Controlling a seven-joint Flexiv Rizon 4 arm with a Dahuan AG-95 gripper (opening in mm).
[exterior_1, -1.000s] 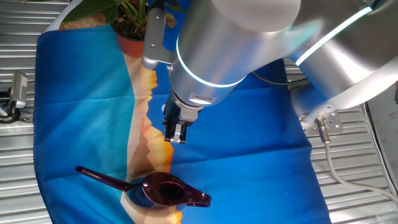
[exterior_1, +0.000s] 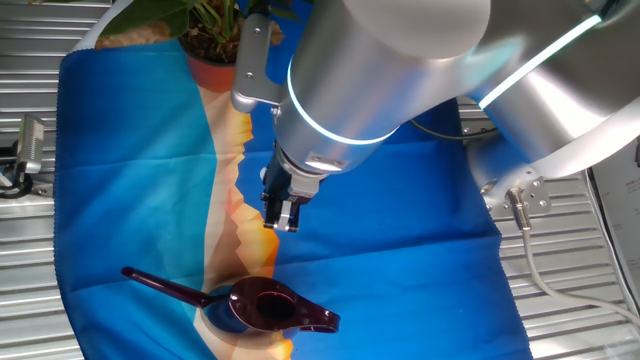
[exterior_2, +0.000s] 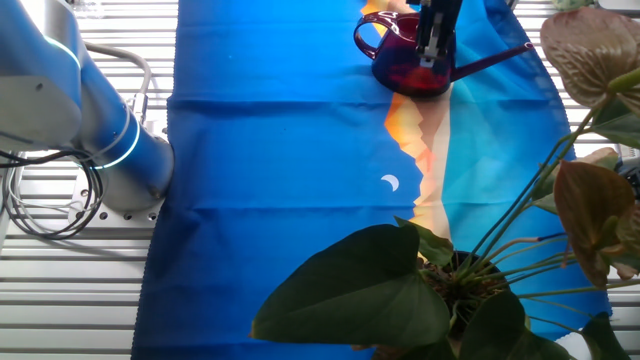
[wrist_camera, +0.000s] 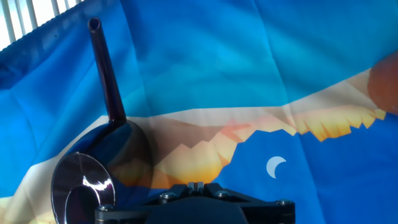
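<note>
A dark red, glossy watering can (exterior_1: 268, 305) stands on the blue printed cloth, its long spout pointing left in exterior view 1. My gripper (exterior_1: 282, 226) hangs above the cloth, apart from the can and toward its far side in that view. From exterior view 2 the gripper (exterior_2: 428, 60) overlaps the can (exterior_2: 400, 72) in line of sight. In the wrist view the can's spout (wrist_camera: 107, 78) and looped handle (wrist_camera: 62, 180) lie left of the gripper. The fingertips meet at the centre, shut, with nothing visible between them.
A leafy plant in a terracotta pot (exterior_1: 212, 76) stands at the cloth's far end; its broad leaves (exterior_2: 350, 290) fill the lower right of exterior view 2. The cloth (exterior_2: 280, 160) is otherwise bare. A small device (exterior_1: 30, 145) sits beyond its left edge.
The arm has shifted only very slightly, and my gripper stays in almost the same spot. The watering can and plant have not moved.
</note>
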